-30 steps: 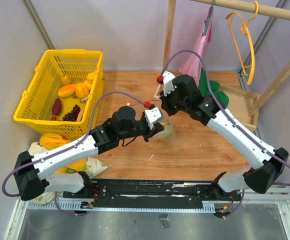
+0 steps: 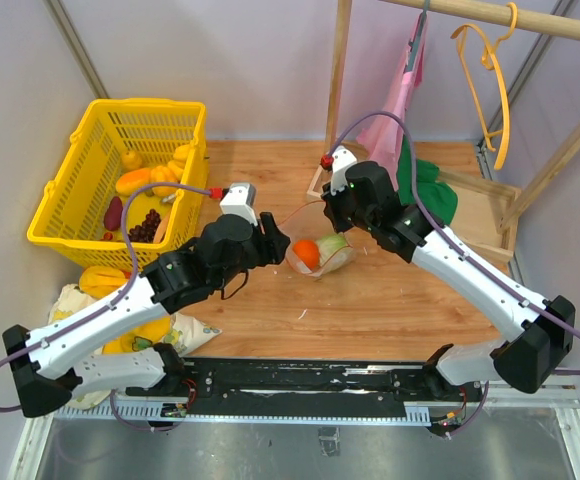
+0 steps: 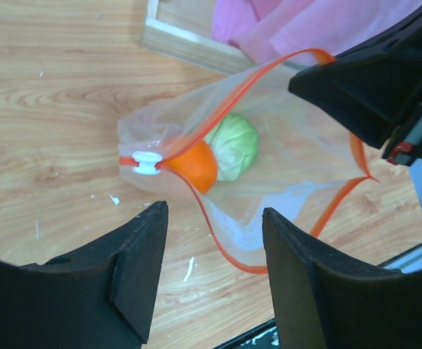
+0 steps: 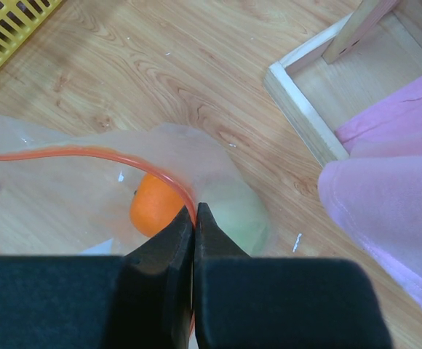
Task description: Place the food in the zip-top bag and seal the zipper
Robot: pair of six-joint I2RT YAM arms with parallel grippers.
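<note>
The translucent zip top bag [image 2: 320, 262] sits mid-table with an orange food [image 3: 195, 166] and a pale green round food [image 3: 233, 145] inside. Its orange zipper edge forms open loops, with a white slider [image 3: 146, 161] at one end in the left wrist view. My left gripper [image 2: 270, 240] stands open just left of the bag, nothing between its fingers. My right gripper is shut above the bag, the orange edge running into its fingertips; it appears to pinch that edge.
A yellow basket [image 2: 52, 200] of toy food fills the back left, with yellow items and cloth below it. A wooden rack [image 2: 510, 25] with hangers, pink cloth [image 4: 385, 203] and green cloth [image 2: 435, 190] stands at the back right above a wooden tray [image 4: 305, 109]. Bare table lies in front of the bag.
My left gripper has moved leftward and turned, away from the bag's edge, uncovering the orange food in the top view. The right gripper has shifted slightly right.
</note>
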